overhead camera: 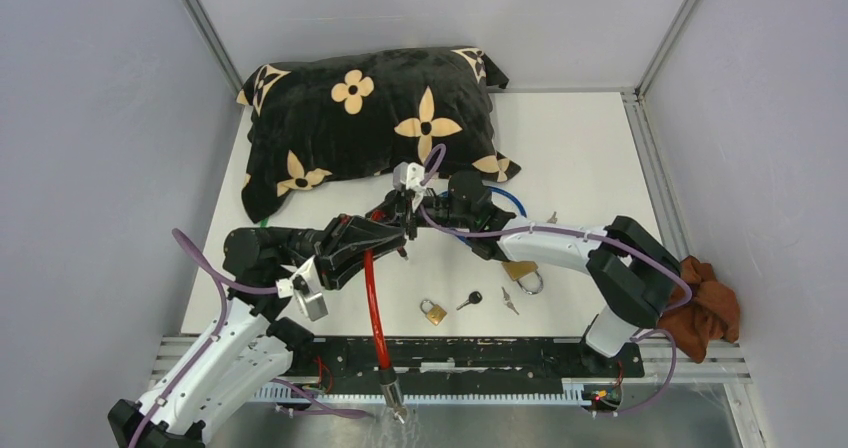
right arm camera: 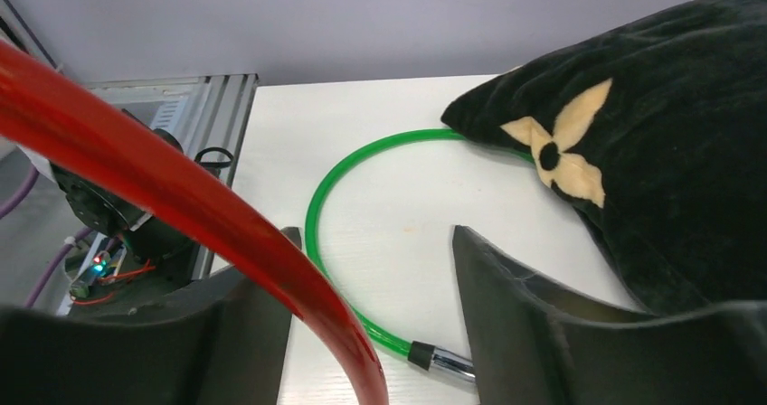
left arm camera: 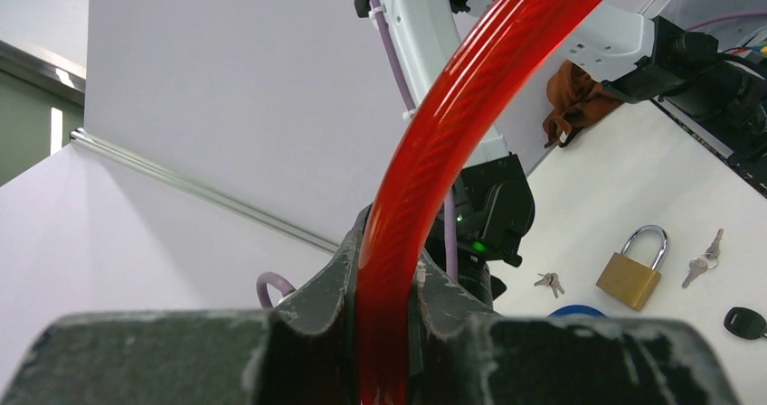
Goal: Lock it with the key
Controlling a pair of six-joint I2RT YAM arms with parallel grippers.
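My left gripper is shut on the red cable lock [left arm camera: 407, 206], whose silver-tipped end hangs down past the table's front edge in the top view. Facing it closely, my right gripper is part open. In the right wrist view the red cable crosses in front of its left finger [right arm camera: 240, 342] and dips into the gap; whether it touches is unclear. On the table are a black-headed key [overhead camera: 473, 297], a small brass padlock [overhead camera: 433, 314], a larger padlock [overhead camera: 518, 269] and loose keys [overhead camera: 509, 299].
A black flowered pillow [overhead camera: 370, 118] fills the back left. A green cable lock [right arm camera: 312, 215] lies on the table partly under the pillow. The blue cable lock [overhead camera: 510, 198] is partly hidden by my right arm. A brown cloth [overhead camera: 700, 308] lies at the right edge.
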